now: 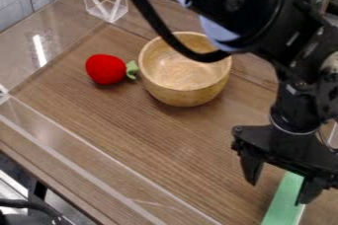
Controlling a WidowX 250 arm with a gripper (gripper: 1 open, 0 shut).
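My black gripper is low at the right of the camera view, its fingers spread open just over a green strip-like object that lies on the wooden table near the bottom right. Part of the green object is hidden behind the gripper. A light wooden bowl stands at the upper middle. A red tomato-like object with a green end lies to the left of the bowl.
A clear plastic piece is at the upper left. The middle and lower left of the table are mostly bare. A dark cable shows at the bottom-left corner.
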